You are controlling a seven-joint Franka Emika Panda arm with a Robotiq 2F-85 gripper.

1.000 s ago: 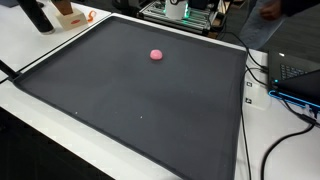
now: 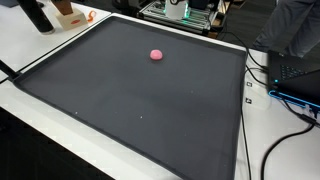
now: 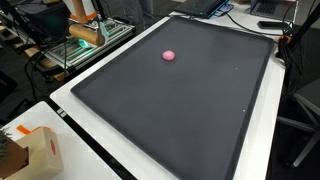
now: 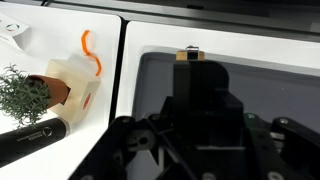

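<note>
A small pink ball-like object (image 2: 156, 55) rests on the dark grey mat, toward its far side; exterior view 2 shows the same pink object (image 3: 168, 56) near the mat's upper left. My gripper is in the wrist view only, its black body covering much of the lower middle. The fingers are together, and a small tan block-like piece (image 4: 188, 56) with a dark top shows between their tips. Its lower part is hidden by the gripper. No pink object is visible in the wrist view.
The raised-edge mat (image 2: 120, 90) is otherwise nearly bare. Beside it, in the wrist view, are a potted plant (image 4: 25, 95), a black cylinder (image 4: 30, 142), a cream block (image 4: 76, 90) and an orange strip (image 4: 92, 52). A laptop (image 2: 295, 82) and cables lie at right.
A person at the upper right has shifted position beside the laptop. The pink object and the mat look unchanged.
</note>
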